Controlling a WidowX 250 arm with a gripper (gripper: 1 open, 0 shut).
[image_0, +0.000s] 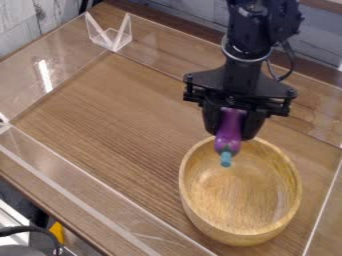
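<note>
My black gripper (230, 118) hangs over the back part of a round yellow bowl (241, 210) at the lower right. It is shut on a purple object (230, 135) with a light blue tip, held pointing down above the bowl's rim. The bowl looks empty below it.
The wooden table (94, 130) is clear across the middle and left. A clear plastic V-shaped piece (110, 32) stands at the back left. Dark items with a bit of yellow sit off the table's lower left edge.
</note>
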